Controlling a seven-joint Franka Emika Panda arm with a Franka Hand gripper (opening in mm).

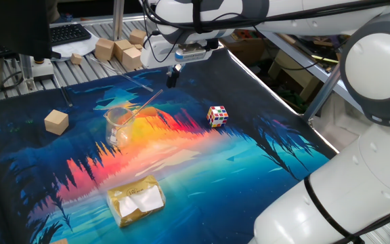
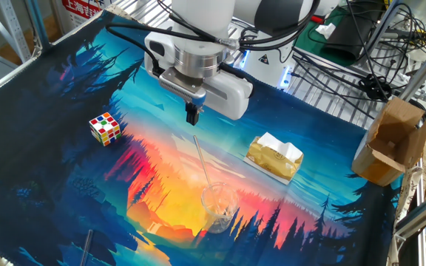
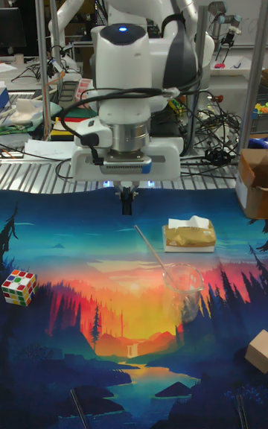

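My gripper (image 3: 126,205) hangs above the mat, fingers pointing down and close together; it looks shut, with nothing visible between them. In exterior view 2 its dark fingertips (image 2: 191,117) are apart from every object. A clear beaker (image 2: 220,210) stands on the mat with a thin rod (image 2: 201,159) leaning out over its rim. The Rubik's cube (image 1: 217,116) rests alone on the mat. A gold and white tissue pack (image 2: 275,157) lies on the robot's side of the beaker. Out on the mat's dark border is a wooden block (image 1: 57,122).
Several wooden blocks (image 1: 122,49) sit on the slatted surface off the mat. An open cardboard box (image 2: 390,144) stands by one mat corner. Another thin rod (image 2: 87,247) lies near the mat's edge. Much of the mat between the cube and the beaker is bare.
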